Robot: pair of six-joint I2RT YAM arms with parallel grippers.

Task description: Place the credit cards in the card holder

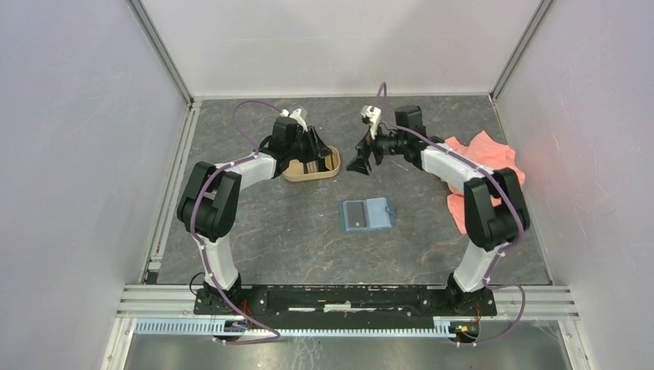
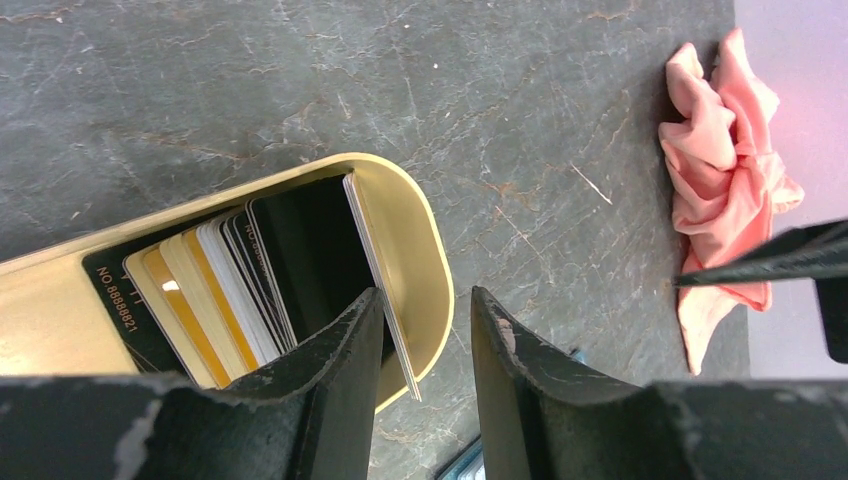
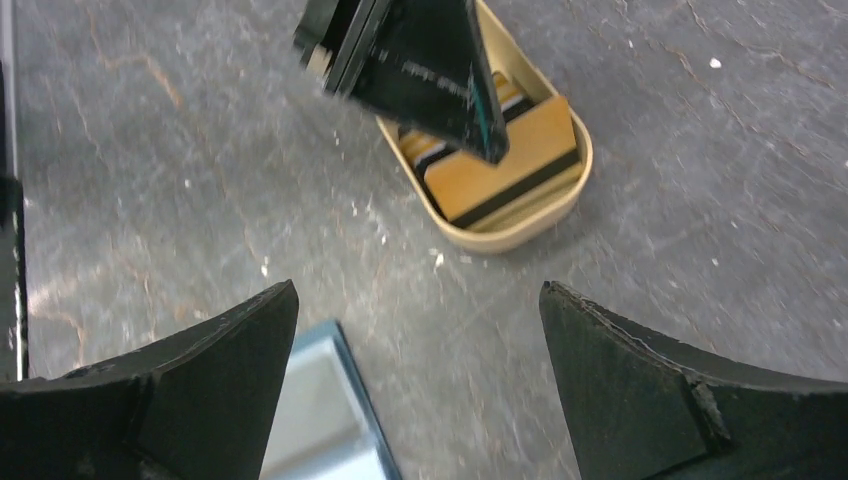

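A cream oval tray [image 1: 295, 177] holds a stack of credit cards [image 2: 215, 300]. My left gripper is over its right end, fingers part open, one fingertip beside a card [image 2: 362, 225] standing at that end. My right gripper [image 1: 361, 158] is open with nothing between its fingers, in the air to the right of the tray. The blue card holder [image 1: 377, 213] lies open on the table below and right of the tray.
A pink cloth [image 1: 484, 154] lies crumpled along the right edge of the table. The front middle of the grey table [image 1: 293, 247] is clear.
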